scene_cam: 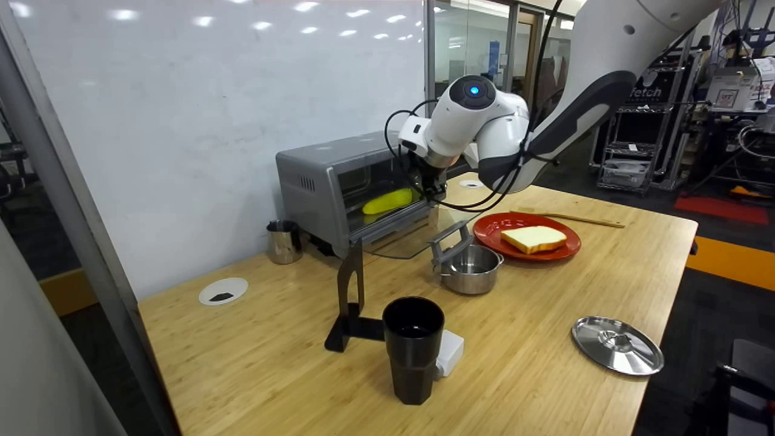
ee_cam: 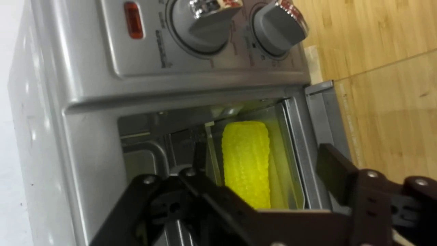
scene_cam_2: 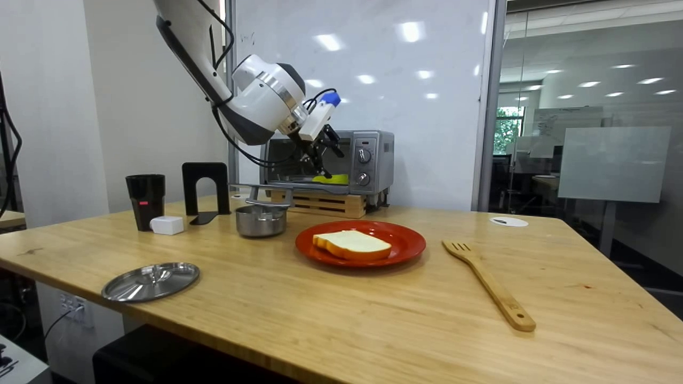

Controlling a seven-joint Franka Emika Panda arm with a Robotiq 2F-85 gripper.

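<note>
A yellow corn cob [ee_cam: 247, 160] lies inside the grey toaster oven [scene_cam: 309, 196], whose glass door [scene_cam: 407, 236] is folded down. My gripper hangs in front of the oven opening, its fingers part open, one to each side of the corn in the wrist view. Nothing is held between them. The corn's near end is hidden behind the gripper body. In exterior view 2 the gripper [scene_cam_2: 331, 163] covers part of the opening, and a piece of the yellow corn [scene_cam_2: 330, 180] shows below it.
A steel pot [scene_cam: 472, 270] sits close to the lowered door's handle [scene_cam: 450, 243]. Bread [scene_cam_2: 353, 244] rests on a red plate [scene_cam_2: 410, 246]. Around them are a wooden fork [scene_cam_2: 490, 281], a pot lid [scene_cam_2: 153, 282], a black cup [scene_cam: 412, 356] and a black stand [scene_cam: 350, 290].
</note>
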